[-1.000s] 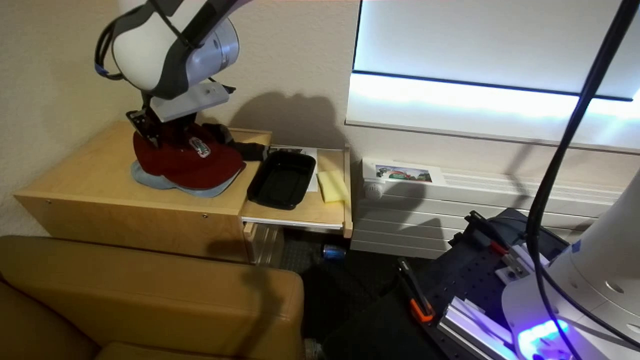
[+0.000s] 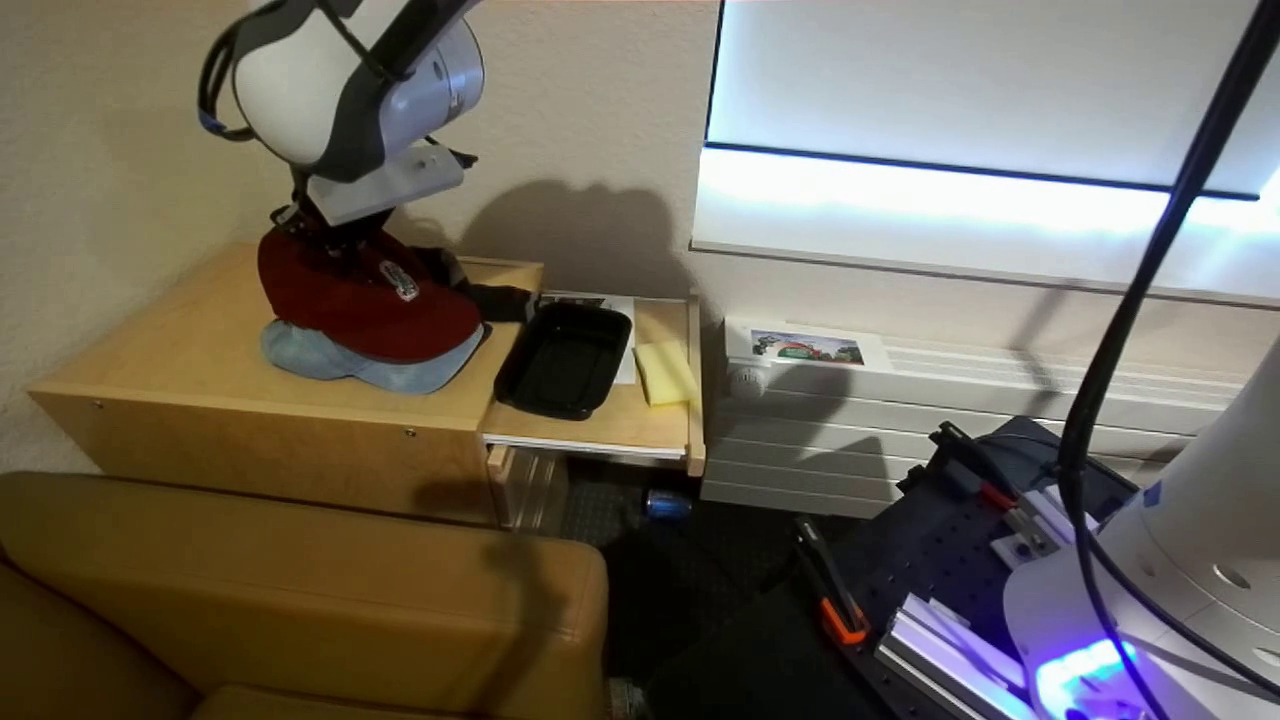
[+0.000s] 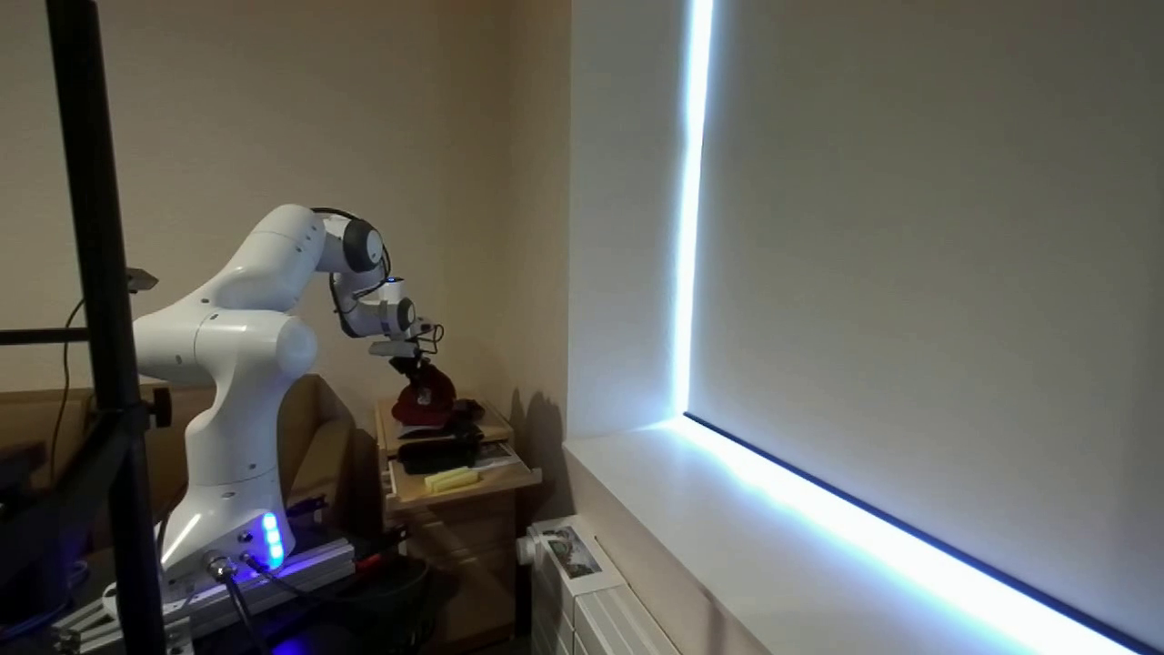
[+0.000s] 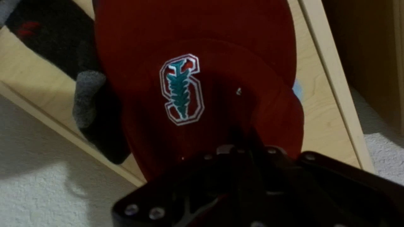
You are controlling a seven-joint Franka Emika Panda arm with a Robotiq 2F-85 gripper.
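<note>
The dark red cap (image 2: 372, 300), with a white-edged S and green tree on its front, hangs tilted over a light blue cloth-like item (image 2: 414, 370) on the wooden cabinet. My gripper (image 2: 342, 246) is shut on the top of the cap's crown. From the wrist view, the dark fingers come together on the red fabric (image 4: 234, 87), and their tips are hard to make out in shadow. The cap's front stands clear of the blue item at the side facing the couch; whether it touches elsewhere is hidden.
A black-and-grey sock (image 4: 56, 41) lies beside the cap. On the pulled-out drawer top are a black tray (image 2: 564, 360) and a yellow sponge-like block (image 2: 666, 372). The wall is close behind, and a tan couch (image 2: 300, 576) stands in front.
The gripper's fingers, spread earlier, have come together on the crown. The arm has risen slightly, the cap has been pulled up and tilted, and more of the blue item shows.
</note>
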